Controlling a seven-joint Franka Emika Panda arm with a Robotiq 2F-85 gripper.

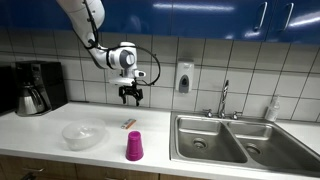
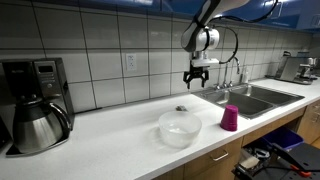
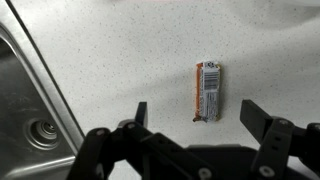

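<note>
My gripper (image 1: 131,100) hangs open above the white counter, with nothing between its fingers. Below it lies a small narrow bar (image 1: 128,124) with a grey label and orange-brown edges. In the wrist view the bar (image 3: 207,90) lies lengthwise between the two spread fingers, nearer the right one, and clear of both. A translucent white bowl (image 1: 84,136) stands on the counter to the left in exterior view 1, and a magenta cup (image 1: 134,148) stands closer to the front edge. From the second exterior view the gripper (image 2: 195,82) is also seen well above the surface.
A double steel sink (image 1: 235,143) with a faucet (image 1: 224,98) takes up the right side. At the far left stands a coffee maker (image 2: 37,112). A soap dispenser (image 1: 184,77) hangs on the tiled wall. Bare counter surrounds the bar.
</note>
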